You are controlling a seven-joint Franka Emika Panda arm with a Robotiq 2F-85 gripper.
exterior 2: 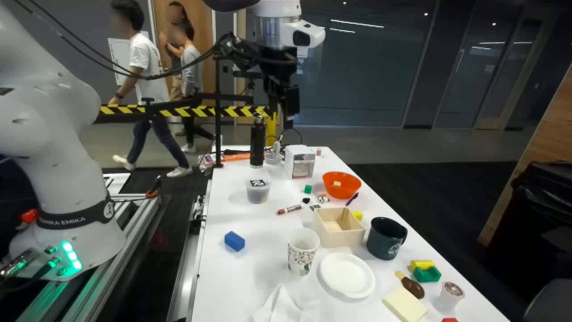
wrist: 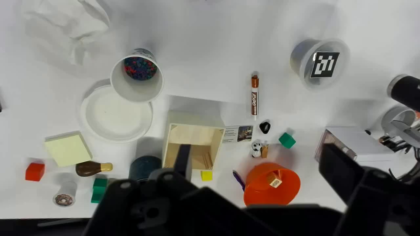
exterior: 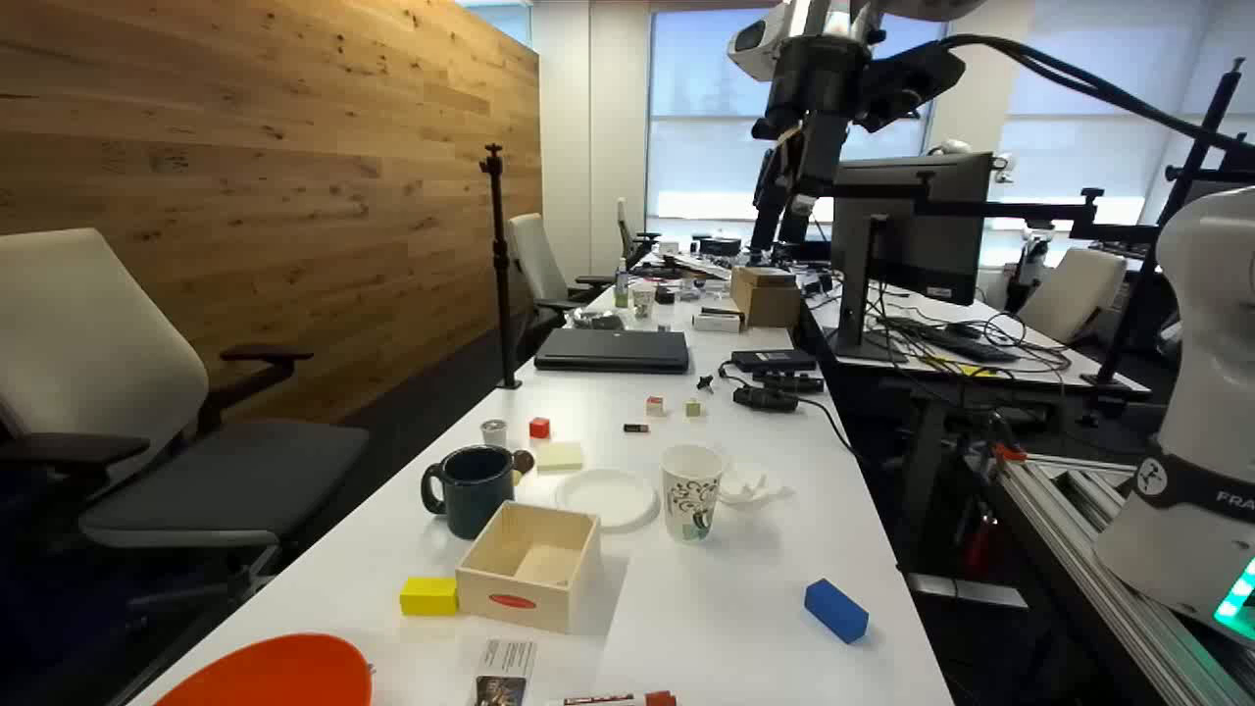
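High over the white table, my gripper stands open, its fingers wide apart and nothing between them. Exterior view 1 has the gripper point(exterior: 778, 235) hanging well above the tabletop, touching nothing. Below it in the wrist view lie an empty-looking wooden box point(wrist: 191, 134), an orange bowl point(wrist: 291, 186) with a small block inside, and an orange-capped marker point(wrist: 254, 96). A patterned paper cup point(exterior 2: 303, 252) stands beside a white plate point(exterior 2: 347, 274). Apart from these, a blue block point(exterior 2: 234, 241) rests near the robot's side of the table.
A dark mug point(exterior 2: 385, 239) stands beside the box. Around lie a lidded tub point(exterior 2: 258, 191), a green block point(wrist: 287, 140), a red block point(wrist: 35, 171) and a crumpled napkin point(wrist: 65, 21). Farther off stand a black bottle point(exterior 2: 257, 142) and a closed laptop point(exterior: 612, 349). Bare table surrounds the blue block.
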